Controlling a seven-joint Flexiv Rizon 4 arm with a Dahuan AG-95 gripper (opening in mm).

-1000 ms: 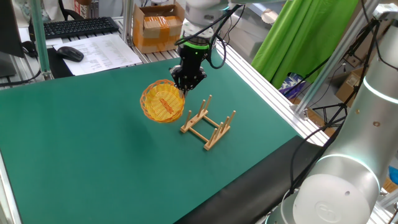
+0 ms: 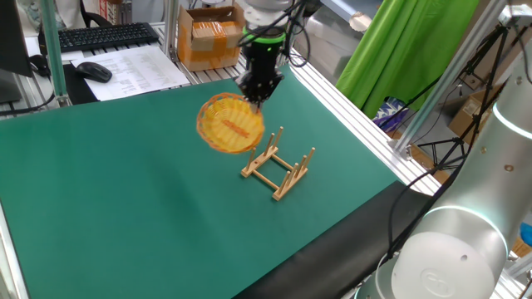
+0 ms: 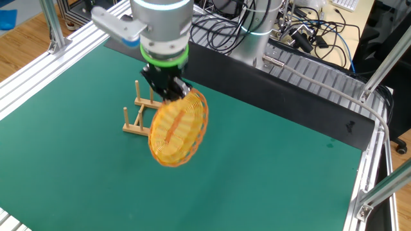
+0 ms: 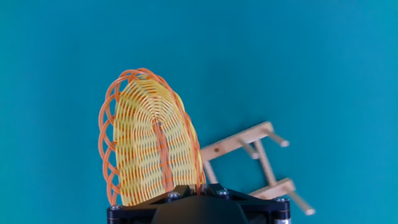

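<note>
A yellow woven basket (image 2: 230, 123) with an orange braided rim hangs tilted in the air, its rim pinched by my gripper (image 2: 256, 101). The wrist view shows the basket (image 4: 146, 137) rising from the fingers, its inside partly turned to the camera; the fingertips on its rim are mostly hidden. A wooden rack (image 2: 278, 174) with upright pegs stands on the green table, just right of and below the basket in exterior view 1. In exterior view 2 the basket (image 3: 178, 128) covers part of the rack (image 3: 136, 128). Basket and rack appear apart.
The green table (image 2: 108, 208) is bare apart from the rack. Beyond its far edge are a cardboard box (image 2: 208, 37), papers (image 2: 137, 71) and a keyboard (image 2: 98, 36). A black strip (image 2: 332, 249) runs along the side by the robot's base.
The gripper has carried the basket to the right and slightly upward in exterior view 1, bringing it closer to the rack, and the basket has turned somewhat. The rack has stayed put.
</note>
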